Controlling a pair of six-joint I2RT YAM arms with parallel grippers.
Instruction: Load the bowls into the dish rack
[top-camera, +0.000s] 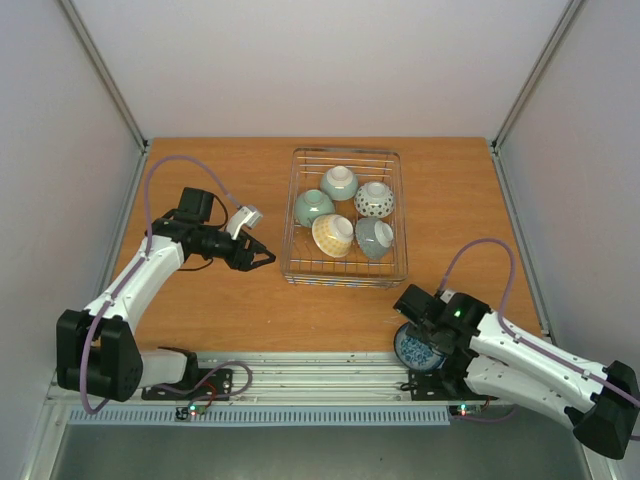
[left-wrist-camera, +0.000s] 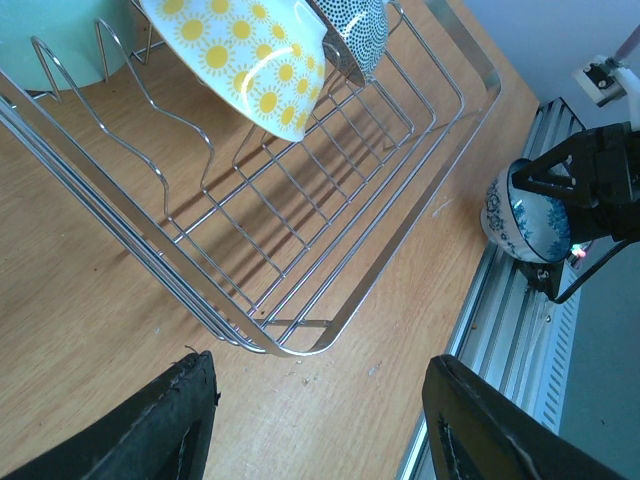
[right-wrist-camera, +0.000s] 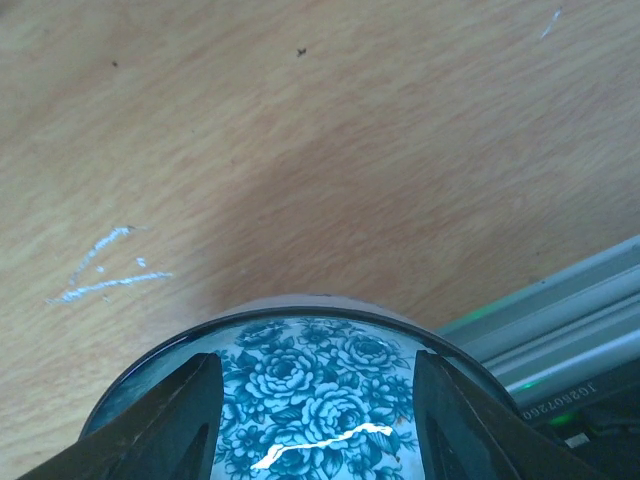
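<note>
A blue floral bowl (top-camera: 413, 350) stands upright at the table's front edge, partly covered by my right gripper (top-camera: 425, 345). In the right wrist view its flowered inside (right-wrist-camera: 310, 390) fills the space between the parted fingers, which stand over the bowl's opening. That right gripper is open; whether it touches the rim I cannot tell. The wire dish rack (top-camera: 344, 279) holds several bowls, among them a yellow-patterned bowl (top-camera: 333, 235), a dotted bowl (top-camera: 375, 199) and a green bowl (top-camera: 314, 208). Left of the rack, my left gripper (top-camera: 268, 258) hangs open and empty.
Bare wires show at the rack's front end (left-wrist-camera: 290, 250). Wooden table (top-camera: 290, 315) lies clear between rack and front edge. A metal rail (top-camera: 300, 365) runs along that edge, beside the floral bowl. The side walls stand away from both grippers.
</note>
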